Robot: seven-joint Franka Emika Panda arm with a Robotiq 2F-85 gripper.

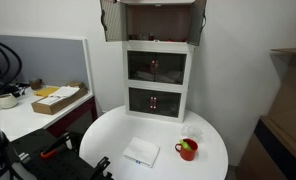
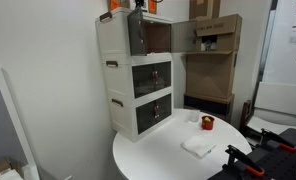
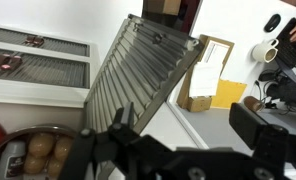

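A white cabinet [image 1: 156, 77] stands at the back of the round white table [image 1: 118, 133]. Its top compartment [image 1: 158, 22] shows between two doors standing out to the sides, the left door [image 1: 113, 20] and the right door [image 1: 197, 23]. In the wrist view the ribbed left door [image 3: 138, 70] slants across the middle. My gripper is open above it, fingers spread wide, with the left fingertip overlapping the door's lower part; I cannot tell whether they touch. Exterior view 2 shows only a dark part of the arm at the top edge by the cabinet.
A red cup [image 1: 186, 149] with something green in it and a white pad [image 1: 140, 151] rest on the table. Beside the cup is a clear container [image 1: 192, 132]. A cardboard box [image 1: 56, 98] lies on the side surface at left.
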